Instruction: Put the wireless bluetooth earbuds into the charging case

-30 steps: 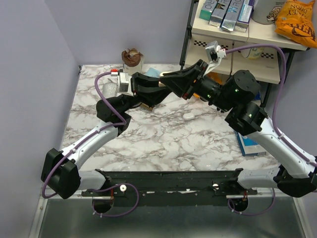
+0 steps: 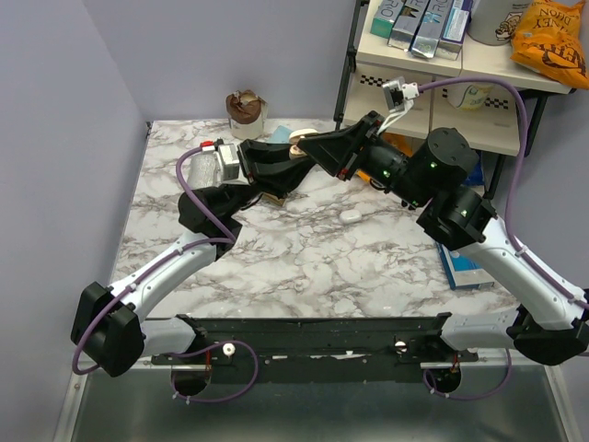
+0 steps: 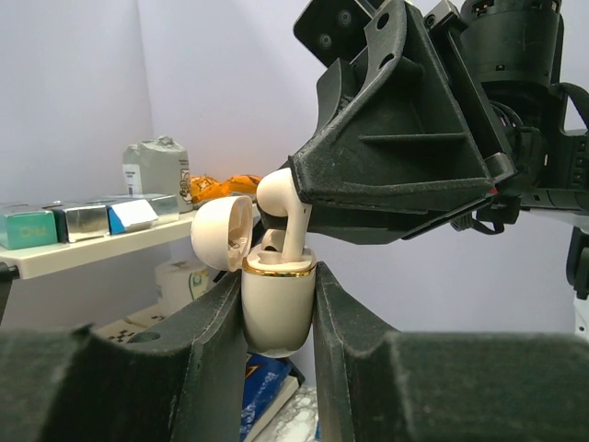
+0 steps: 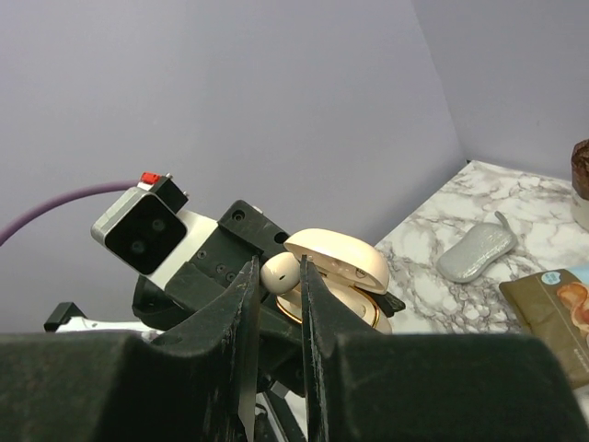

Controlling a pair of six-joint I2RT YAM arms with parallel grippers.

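Observation:
In the left wrist view, the cream charging case [image 3: 278, 308], lid [image 3: 221, 230] open, is clamped upright in my left gripper. Above its gold-rimmed mouth is a white earbud [image 3: 279, 193], gripped by my right gripper. The earbud's stem points down and its lower end is at the case opening; how deep it sits cannot be told. The right wrist view shows the earbud head [image 4: 280, 273] between my right fingers, close in front of the open lid [image 4: 339, 256]. From above, both grippers meet over the table and mostly cover the case.
A small white object [image 2: 351, 216] lies on the marble table [image 2: 294, 276]. Behind are a brown-topped pot [image 2: 246, 112] and a grey pouch [image 4: 476, 250]. A shelf [image 2: 465, 60] with boxes stands at back right. The table's front middle is clear.
My left gripper has tilted and shifted slightly with the case, and more of the pale case shows between the grippers from above. The right arm has barely moved.

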